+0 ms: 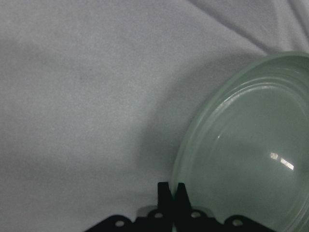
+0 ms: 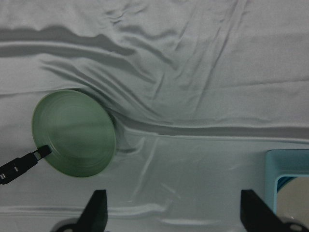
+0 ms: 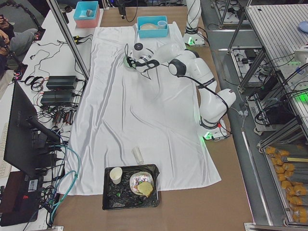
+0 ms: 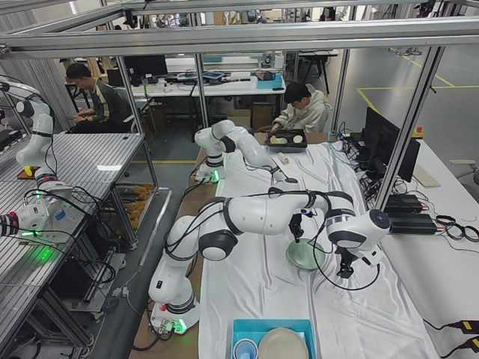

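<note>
A green plate [image 4: 303, 256] lies on the white cloth. In the left wrist view my left gripper is shut on the plate's near rim [image 1: 193, 130]. In the right wrist view the same plate [image 2: 79, 133] lies at the left, with the left gripper's fingertip at its edge. My right gripper hangs open above the cloth to the plate's right, with nothing between its fingers.
A blue bin [image 4: 269, 325] holding a beige plate and a cup stands at one end of the cloth. A black tray [image 3: 110, 197] with a cup and a plate is at the other end. The middle of the cloth is clear.
</note>
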